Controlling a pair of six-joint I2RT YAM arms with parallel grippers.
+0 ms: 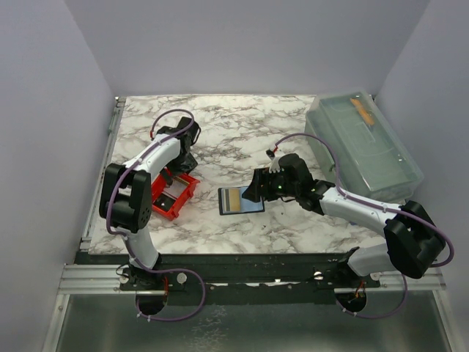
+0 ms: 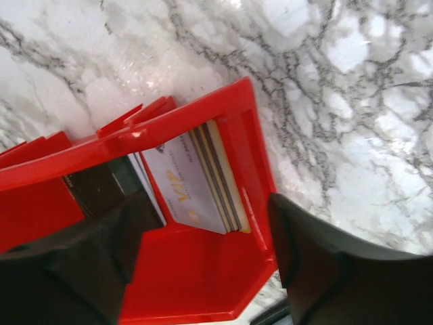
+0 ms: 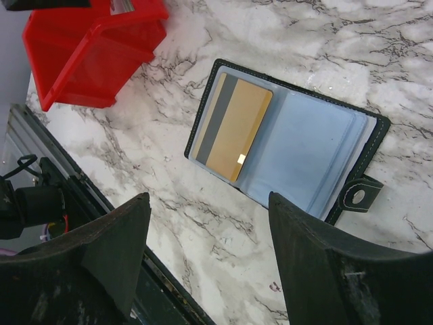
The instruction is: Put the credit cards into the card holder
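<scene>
My left gripper hangs over a red slotted holder (image 2: 176,291), its fingers part open at the lower edge of the left wrist view, nothing seen between them but the holder. Inside the holder are several light cards (image 2: 189,176) and a black one (image 2: 95,189). To its right on the marble lies an open card wallet (image 3: 304,142) with cards (image 3: 230,132) at its left side and blue panels on the right. My right gripper is open above and in front of the wallet, with nothing between its fingers.
A large clear lidded box (image 1: 363,147) stands at the right back of the table. The back middle of the marble top (image 1: 242,125) is clear. The front edge (image 1: 242,258) runs below the wallet.
</scene>
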